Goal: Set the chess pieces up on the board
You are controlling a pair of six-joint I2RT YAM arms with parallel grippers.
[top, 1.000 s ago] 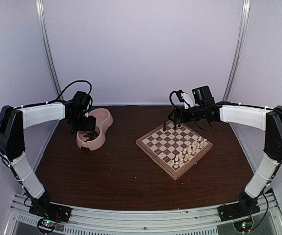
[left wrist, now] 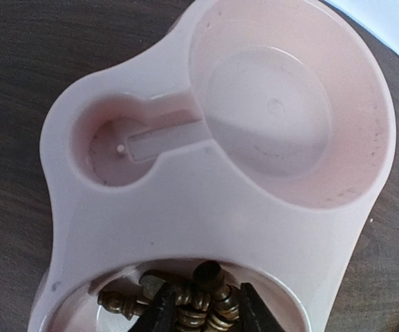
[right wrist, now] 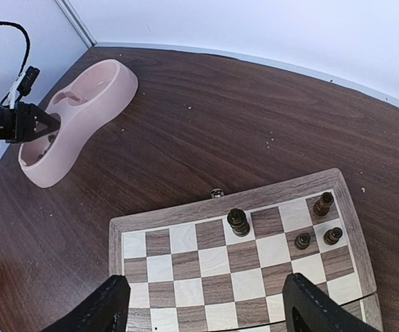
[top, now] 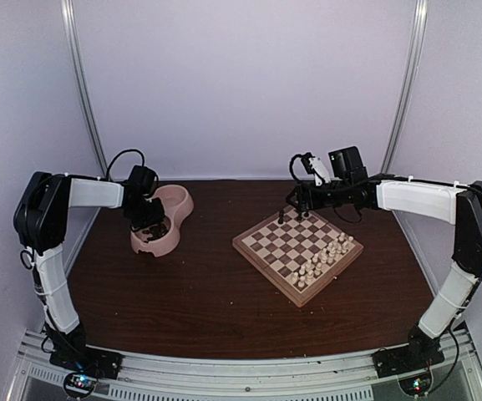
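Observation:
The chessboard (top: 284,251) lies on the right half of the table, its white pieces (top: 320,261) grouped along the right side. Several dark pieces stand near one edge of it, among them a taller one (right wrist: 238,223) and a short one (right wrist: 303,241). Over that edge hovers my right gripper, open and empty. At the left, brown pieces (left wrist: 216,283) lie heaped in the lower hollow of the pink tray (left wrist: 185,200). My left gripper is down at this heap, fingers apart, with pieces showing between and below them; none is clearly gripped.
The tray's large round hollow (left wrist: 268,104) and small hollow (left wrist: 109,155) hold no pieces. A small metallic bit (right wrist: 217,193) sits at the board's outer edge. Bare table (top: 211,292) lies between tray and board.
Over the last second my left arm has moved right and its gripper has come further over the pieces in the tray. The right arm and the board look unchanged.

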